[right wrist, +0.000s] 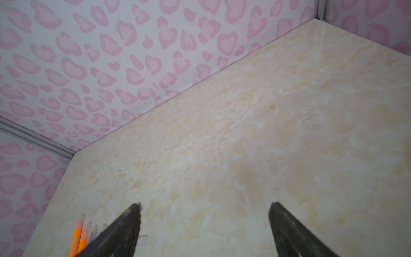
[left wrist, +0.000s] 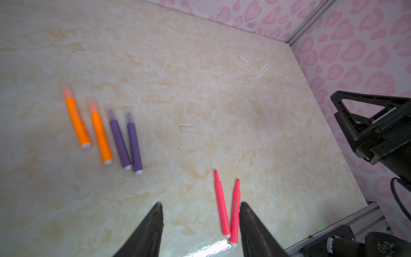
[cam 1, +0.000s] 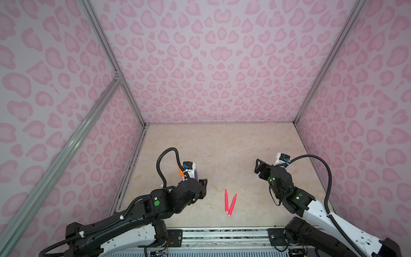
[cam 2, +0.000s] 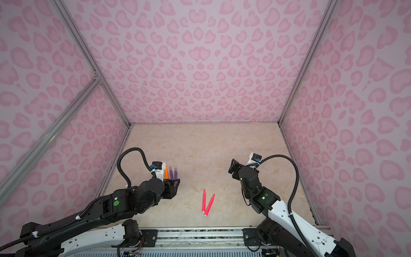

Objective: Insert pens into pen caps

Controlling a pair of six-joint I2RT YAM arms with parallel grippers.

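Observation:
Two uncapped pink pens lie on the table near the front, the left pen [left wrist: 221, 207] and the right pen [left wrist: 235, 214], tips away from the robot. To the left lie four-in-a-row capped pens: an outer orange pen [left wrist: 77, 120], an inner orange pen [left wrist: 101, 136], and two purple pens, one [left wrist: 120, 143] beside the other [left wrist: 134, 145], each with a clear cap. My left gripper is open above the table, nothing between its fingers. On the right side, my right gripper hangs open and empty over bare table.
A small clear piece [left wrist: 187, 128] lies on the table between the purple and pink pens. The table's back and middle [cam 1: 222, 150] are clear. Patterned walls enclose the back and sides, and a metal rail [cam 1: 222, 233] runs along the front edge.

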